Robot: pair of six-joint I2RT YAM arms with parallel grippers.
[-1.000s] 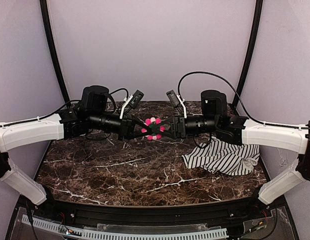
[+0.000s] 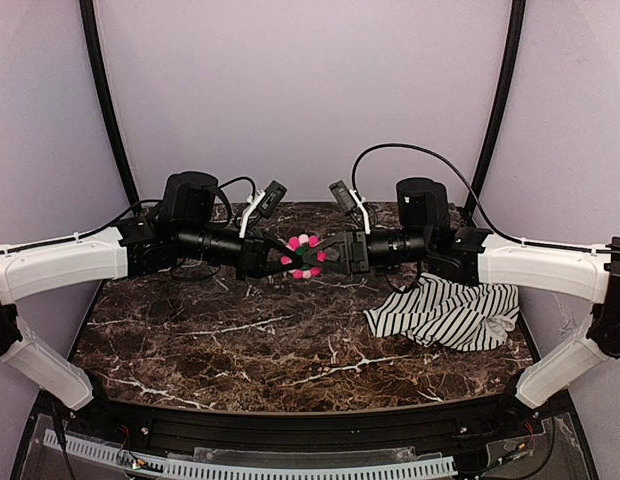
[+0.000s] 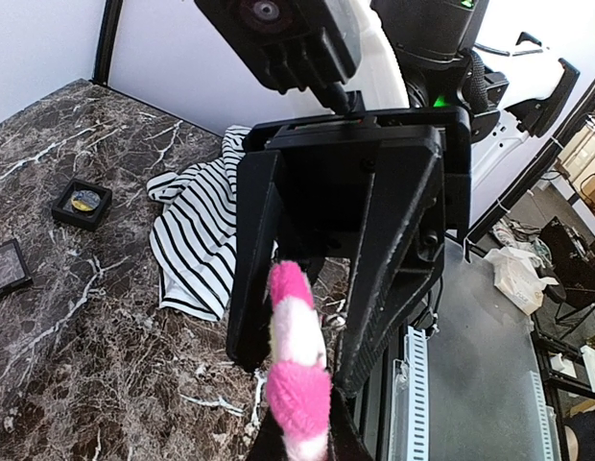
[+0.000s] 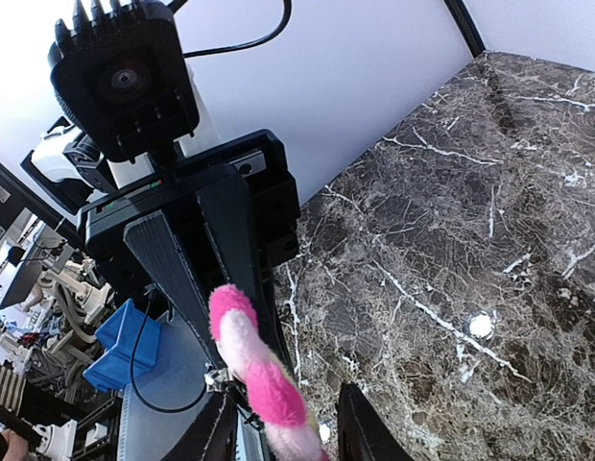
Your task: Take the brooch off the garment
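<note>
A pink and white pom-pom brooch (image 2: 303, 243) is held up between my two grippers above the middle of the table, seen edge-on in both wrist views (image 3: 297, 403) (image 4: 269, 384). My left gripper (image 2: 283, 258) reaches it from the left and is shut on it. My right gripper (image 2: 332, 256) faces it from the right, part open around the brooch's edge; whether it grips is not clear. The black-and-white striped garment (image 2: 440, 312) lies crumpled on the right of the table, apart from the brooch.
The marble table (image 2: 210, 350) is clear at the front and left. A small black box (image 3: 82, 204) and a dark framed item (image 3: 5, 264) lie beyond the grippers in the left wrist view.
My right arm has shifted very slightly left toward the brooch. The left arm and the garment look unchanged.
</note>
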